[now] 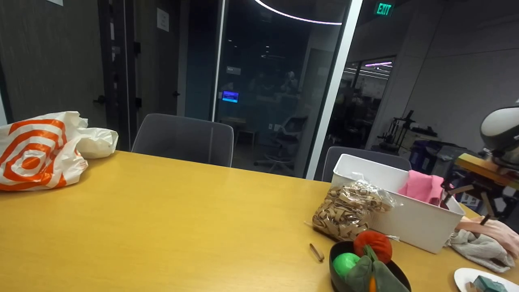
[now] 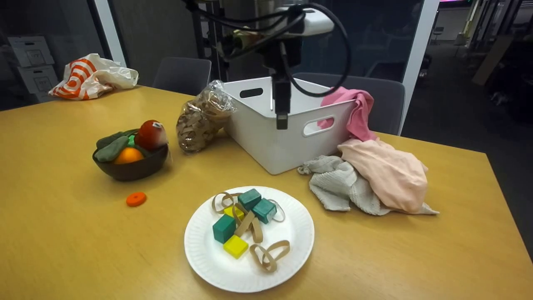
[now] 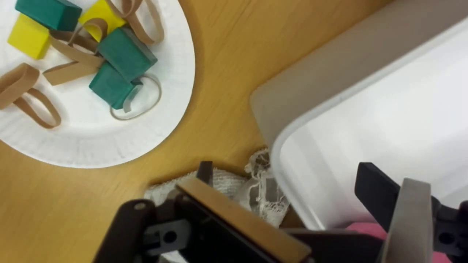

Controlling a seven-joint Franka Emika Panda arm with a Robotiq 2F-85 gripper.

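My gripper [image 1: 464, 203] is open above the near right end of the white bin [image 2: 287, 150], with nothing between its fingers. Seen from the wrist, one finger [image 3: 370, 186] overlaps the bin's interior and the other lies over the grey cloth [image 3: 223, 182]. Pink cloth [image 2: 352, 102] hangs over the bin's rim at the right. Beside the bin, peach cloth [image 2: 387, 172] lies partly over the grey one. A white paper plate [image 2: 205, 260] holds green blocks [image 2: 224, 228], yellow blocks [image 2: 235, 246] and tan rubber bands [image 2: 270, 257].
Left of the bin stands a clear bag of tan bands [image 2: 200, 122]. A dark bowl [image 2: 132, 170] of toy produce and an orange disc [image 2: 135, 199] are farther left. One loose band [image 1: 316, 252] lies near the bowl. Past a wide bare stretch of table sits a plastic bag [image 1: 36, 155].
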